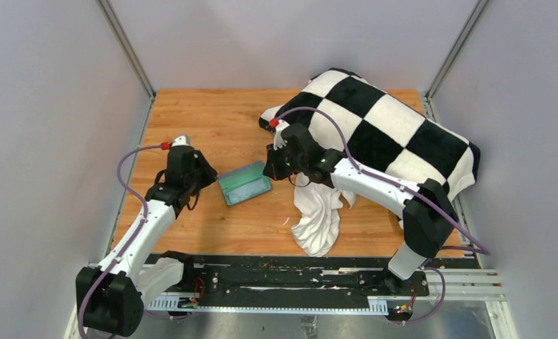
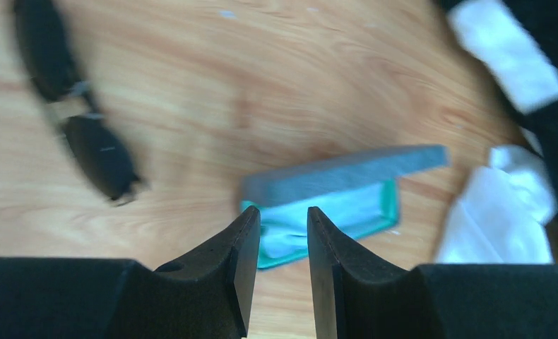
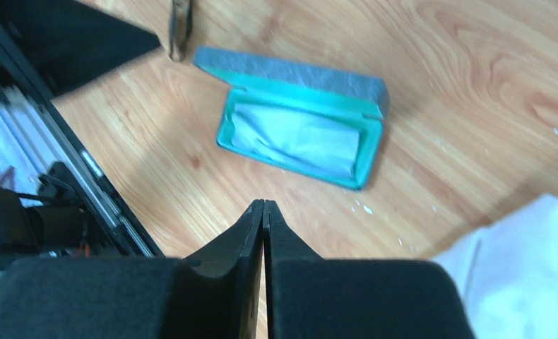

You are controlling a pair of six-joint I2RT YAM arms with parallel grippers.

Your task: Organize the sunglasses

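Dark sunglasses (image 2: 99,152) lie on the wooden table at the upper left of the left wrist view; the left arm mostly hides them in the top view. The grey case (image 1: 244,185) with teal lining stands with its lid (image 3: 297,74) raised, and a pale cloth (image 3: 294,138) lies inside it. My left gripper is partly open, its gap empty, and sits just left of the case in the top view. To the case's right, my right gripper is shut, with nothing visible between its fingertips.
A white cloth (image 1: 318,219) lies crumpled right of the case. The large black-and-white checkered cushion (image 1: 375,116) covers the table's right and back right. Bare wood (image 1: 205,113) shows at the back left. The left wrist view is blurred by motion.
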